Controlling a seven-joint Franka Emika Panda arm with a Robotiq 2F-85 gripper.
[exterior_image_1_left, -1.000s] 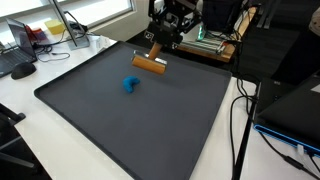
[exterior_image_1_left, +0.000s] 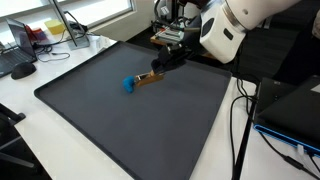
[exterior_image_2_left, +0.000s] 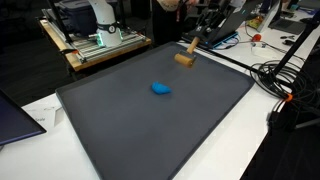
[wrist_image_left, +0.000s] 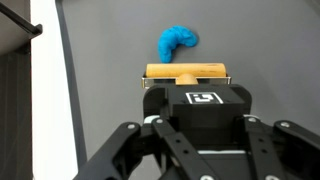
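A wooden mallet (wrist_image_left: 170, 70) with a cylindrical head is in my gripper, shut on its handle. In the wrist view the head lies crosswise just beyond the fingers, and most of the handle is hidden. The second exterior view shows the mallet (exterior_image_2_left: 184, 60) with its handle slanting up to the gripper. Near the mallet head but apart from it, a curved blue lump (wrist_image_left: 177, 40) lies on the dark grey mat. The same blue lump (exterior_image_1_left: 128, 83) appears left of the mallet (exterior_image_1_left: 150, 78) in the first exterior view.
The dark mat (exterior_image_2_left: 150, 130) is otherwise bare, with wide free room on it. Loose black cables (exterior_image_2_left: 285, 85) run past its far right side. A laptop (exterior_image_1_left: 17, 60) stands on the white table beyond the mat.
The mallet head has come lower in the first exterior view and turned relative to the camera. The arm has swung with it, the gripper still holding the handle. The blue lump looks unmoved.
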